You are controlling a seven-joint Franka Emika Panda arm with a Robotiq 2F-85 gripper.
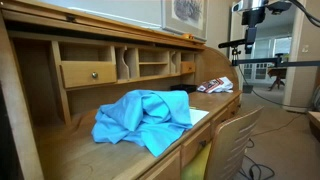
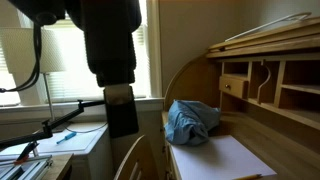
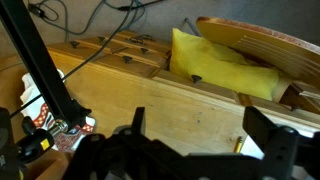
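A crumpled blue cloth (image 1: 145, 120) lies heaped on the wooden desk, partly over a white sheet of paper (image 1: 199, 116). The second exterior view shows the same cloth (image 2: 190, 122) beside the paper (image 2: 225, 158). My gripper is open in the wrist view, its dark fingers (image 3: 136, 122) wide apart above bare desktop, with nothing between them. No cloth shows in that view. High at the right of the first exterior view hangs the arm (image 1: 255, 17), well clear of the cloth.
A red-and-white patterned packet (image 1: 215, 85) lies at the desk's far end. Cubbyholes and a small drawer (image 1: 89, 73) line the back. A wooden chair (image 1: 235, 145) with a yellow cushion (image 3: 220, 66) stands against the front edge. Cables (image 3: 100, 40) run over the floor.
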